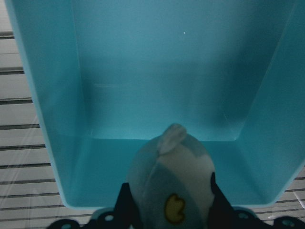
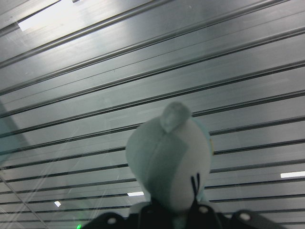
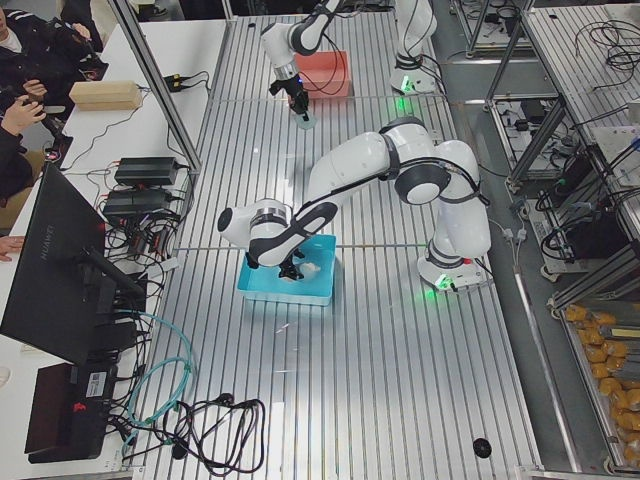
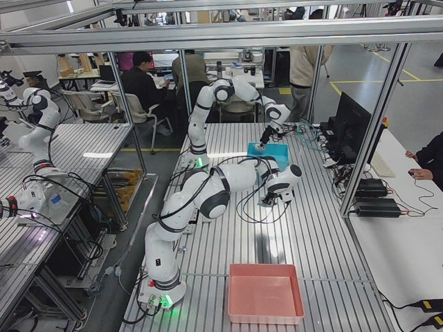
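A pale blue-and-white plush toy (image 1: 164, 176) with a yellow patch is held in my left gripper, low over the blue bin (image 1: 181, 81); in the camera left view the gripper (image 3: 290, 272) is within the bin's outline. A second plush toy (image 2: 167, 152), pale mint and white, is in my right gripper, over bare slatted table (image 2: 238, 86); in the camera right view that gripper (image 4: 270, 199) is on the blue-bin side of the red bin (image 4: 265, 294). Both grippers are shut on their toys.
Coiled cables (image 3: 220, 440) lie at the table's near left. A monitor (image 3: 55, 270) and power units stand on the side desk. The table is clear between the two bins and to the right of the blue bin.
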